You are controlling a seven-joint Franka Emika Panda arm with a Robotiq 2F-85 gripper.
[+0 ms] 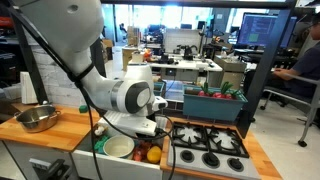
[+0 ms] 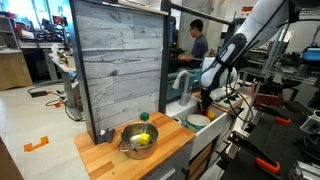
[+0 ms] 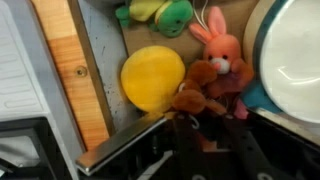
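In the wrist view, an orange-brown soft toy (image 3: 196,92) lies at my gripper, whose dark fingers are closed around its lower part. The toy's upper end sticks out past the fingertips. Just beyond it is a pinkish-orange rabbit toy (image 3: 222,52). A yellow round thing (image 3: 152,78) lies to the left, close to the drawer's side wall. In exterior view 1 my gripper (image 1: 158,130) is low over the open drawer, and the toy in it is hard to make out there.
A pale bowl (image 1: 118,147) fills the drawer's middle part, its rim showing in the wrist view. A green and yellow toy (image 3: 165,14) lies at the drawer's near side. The stove (image 1: 208,140) stands on the right, a metal pot (image 1: 38,118) on the left counter.
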